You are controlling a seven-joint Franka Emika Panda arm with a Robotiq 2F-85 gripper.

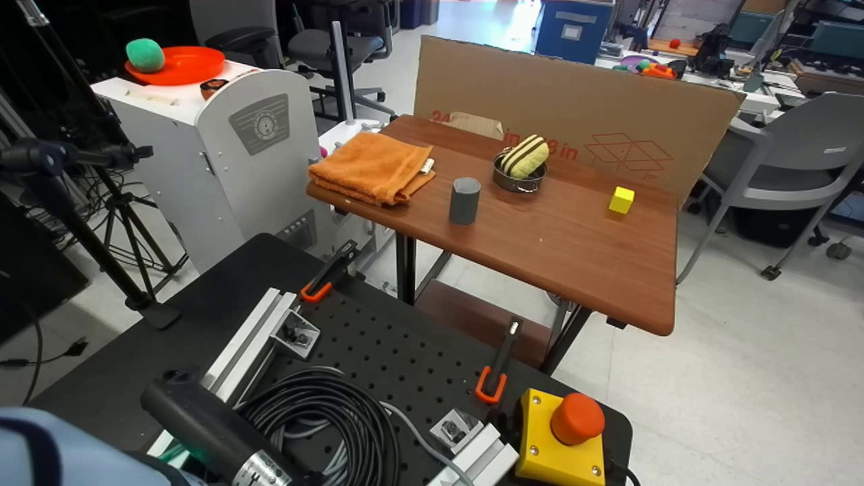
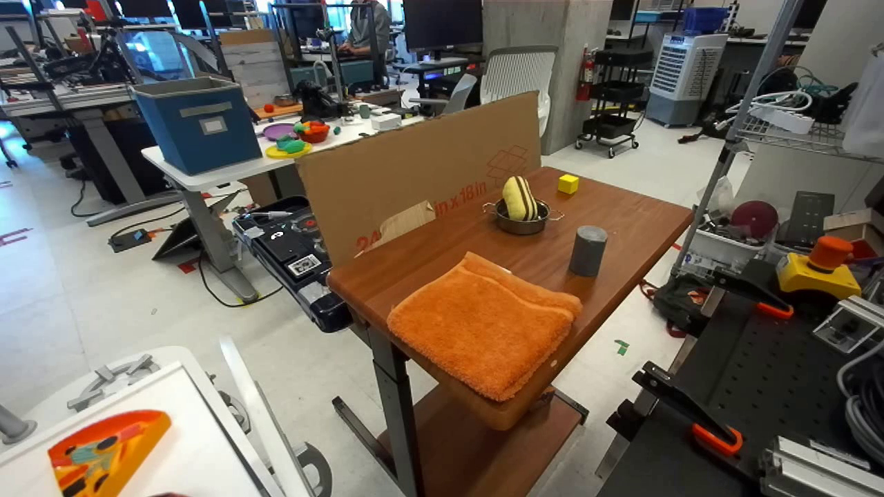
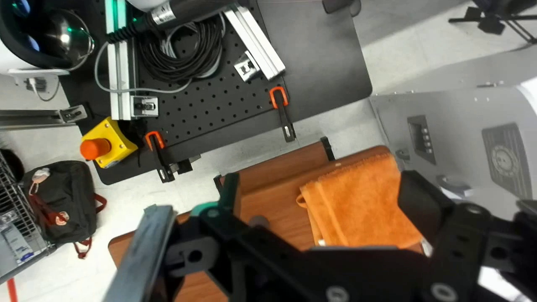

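In the wrist view my gripper stands open, its two dark fingers wide apart and nothing held between them. Beyond them, lower down on the brown table (image 1: 583, 259), lies the folded orange towel (image 3: 360, 201). A grey cylinder (image 1: 464, 201) stands upright near the table's front edge, to the right of the towel in exterior view 1. Behind it, a small metal pot (image 2: 520, 224) holds a yellow plush with dark stripes (image 2: 519, 199), which sticks up over the rim. The yellow cube (image 1: 622, 200) sits apart toward the far right. Neither exterior view shows the gripper.
A cardboard panel (image 1: 567, 113) lines the table's back edge. Between my base and the table, the black perforated bench (image 1: 405, 348) carries clamps, coiled cable (image 1: 324, 425) and a yellow emergency-stop box (image 1: 559, 453). The table's right front is bare.
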